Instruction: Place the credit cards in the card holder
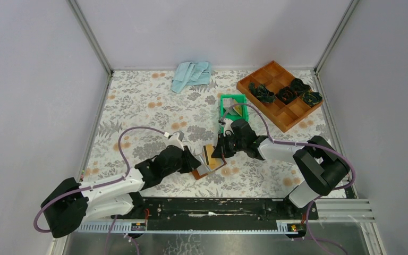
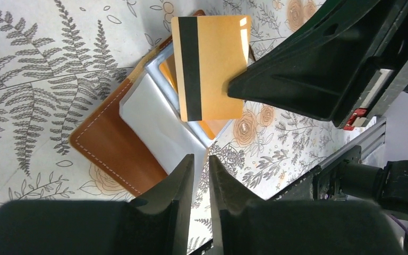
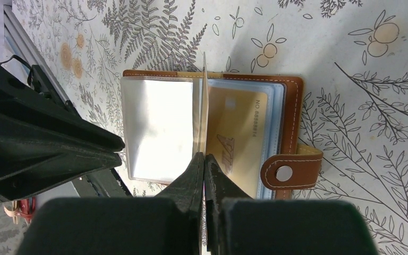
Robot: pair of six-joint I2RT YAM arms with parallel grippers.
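A gold credit card with a black stripe is gripped at one edge by my right gripper, which is shut on it; the right wrist view shows the card (image 3: pixel 204 117) edge-on. Below it the brown card holder (image 2: pixel 114 141) lies opened on the table, with a white sleeve (image 3: pixel 159 127) on one side. Another gold card (image 3: pixel 239 122) lies in a clear sleeve on the other side. My left gripper hovers by the holder's near end, its fingers slightly apart with nothing seen between them.
Behind the right arm stands a green basket (image 1: pixel 221 106) with cards inside. A wooden compartment tray (image 1: pixel 268 103) sits at back right, a blue cloth (image 1: pixel 191 75) at the back. The table's left side is free.
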